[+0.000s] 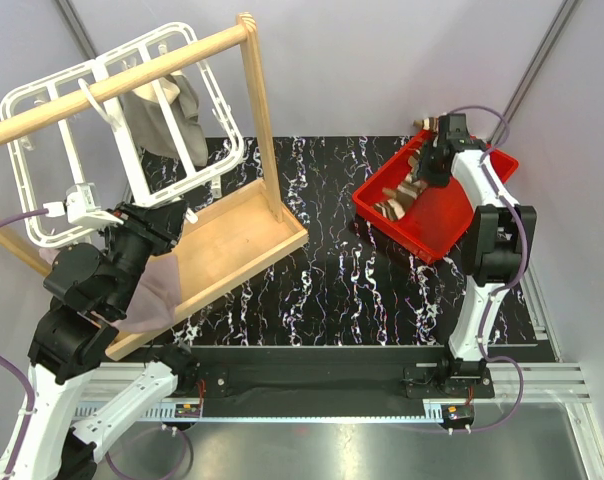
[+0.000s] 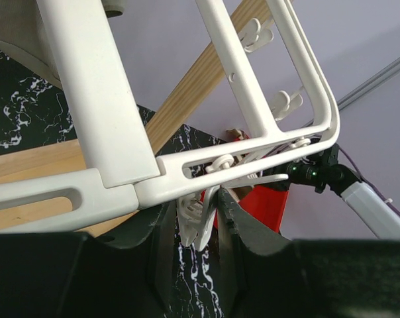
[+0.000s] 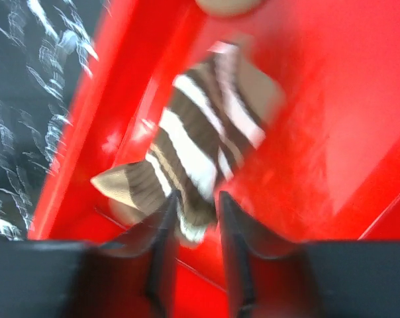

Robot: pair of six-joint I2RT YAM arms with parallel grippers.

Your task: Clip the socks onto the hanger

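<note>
The white hanger [image 1: 100, 75] hangs from a wooden frame at the left. My left gripper is shut on a white clip [image 2: 206, 205] at the hanger's edge. A brown and white striped sock [image 3: 187, 149] lies along the inner side of the red box [image 1: 442, 220]. Over that box, my right gripper points down with a gap between its fingers. The near end of the striped sock shows at that gap; whether the fingers touch it is unclear. Another striped sock [image 1: 427, 124] lies at the box's far corner, partly hidden by the right arm.
The wooden frame [image 1: 257, 110] with its base tray stands at the left. A grey cloth [image 1: 184, 120] hangs behind the hanger, and a pinkish cloth [image 1: 152, 295] sits near the left arm. The black marbled table [image 1: 322, 270] is clear between frame and box.
</note>
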